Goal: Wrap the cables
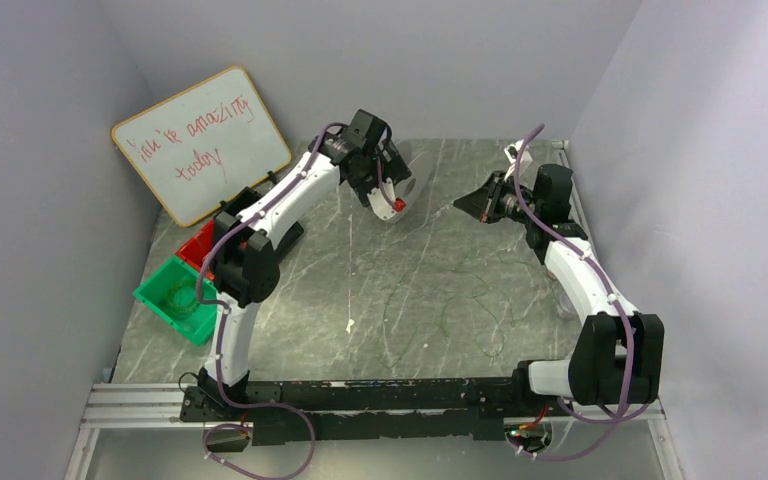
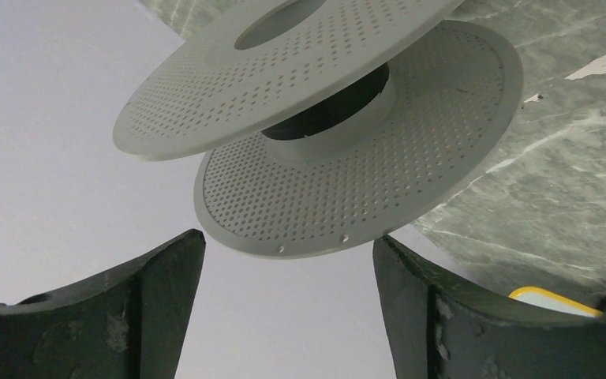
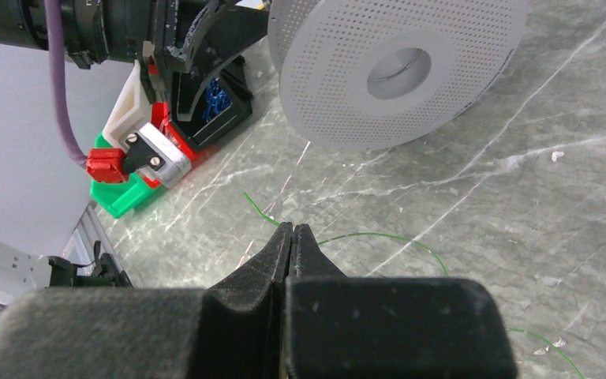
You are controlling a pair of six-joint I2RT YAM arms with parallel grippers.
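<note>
A grey perforated spool (image 1: 415,175) (image 2: 316,201) (image 3: 331,95) is at the back middle, partly hidden by the left arm in the top view. My left gripper is open at the rim of its lower flange in the left wrist view. My right gripper (image 1: 463,205) is shut, nothing visible between its fingertips, right of the spool. A thin green cable (image 3: 379,234) lies loosely curved on the marble table below and in front of the right gripper.
Green (image 1: 165,305), red (image 1: 192,248) and black (image 1: 290,240) bins stand at the left, before a leaning whiteboard (image 1: 200,140). The middle front of the table (image 1: 410,350) holds little besides cable.
</note>
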